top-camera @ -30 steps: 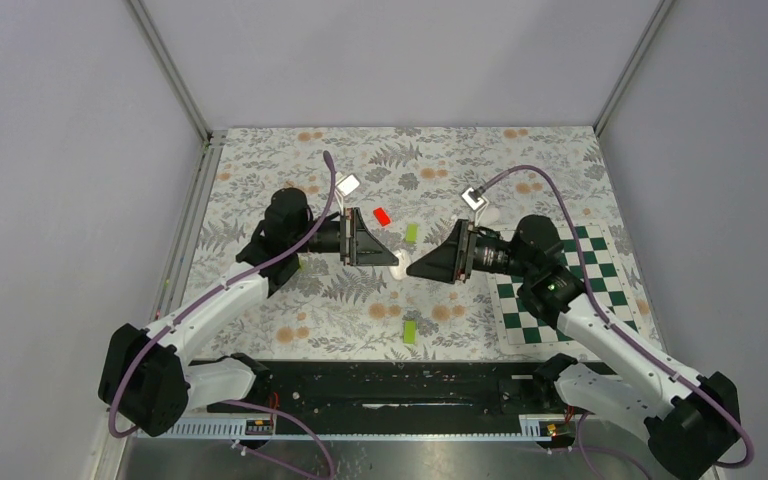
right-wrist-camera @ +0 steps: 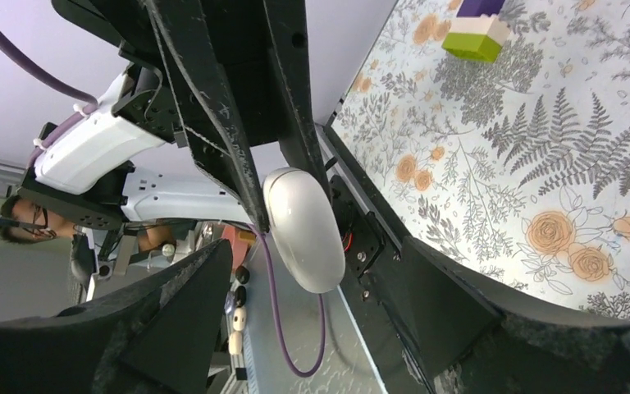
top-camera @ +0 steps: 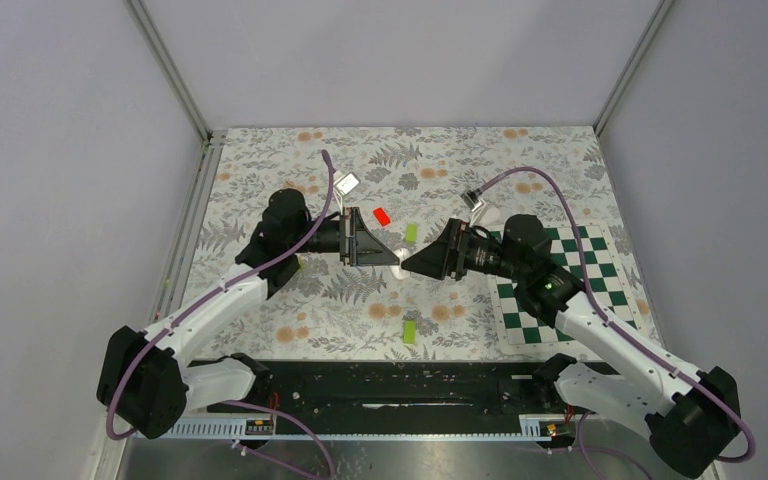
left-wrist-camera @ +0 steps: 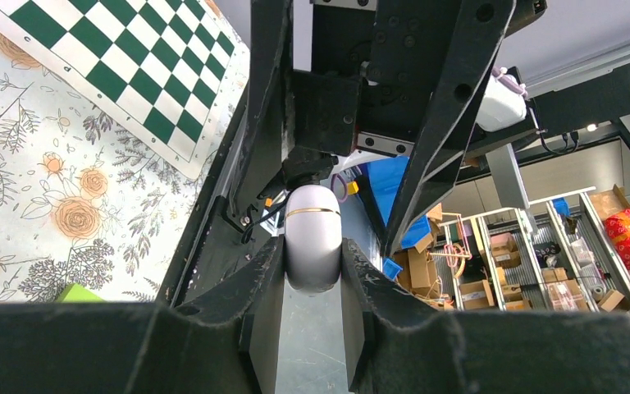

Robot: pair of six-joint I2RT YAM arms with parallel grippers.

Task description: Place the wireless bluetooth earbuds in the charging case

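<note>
The white charging case [left-wrist-camera: 312, 238], closed, with a thin gold line across it, is held upright in my left gripper, which is shut on it in mid-air over the table's middle. In the right wrist view the case [right-wrist-camera: 305, 230] hangs between the open fingers of my right gripper, slightly above the fingertips; whether they touch it cannot be told. In the top view both grippers meet at the small white case [top-camera: 399, 265]. No loose earbuds can be made out.
The floral table [top-camera: 340, 310] holds a red block [top-camera: 382, 217], green blocks [top-camera: 410, 331] and a green-and-white checkered board [top-camera: 600, 285] at the right. The front and back of the table are mostly clear.
My right gripper has shifted very slightly at the case, closing in on it a little from the right. The left arm is nearly still.
</note>
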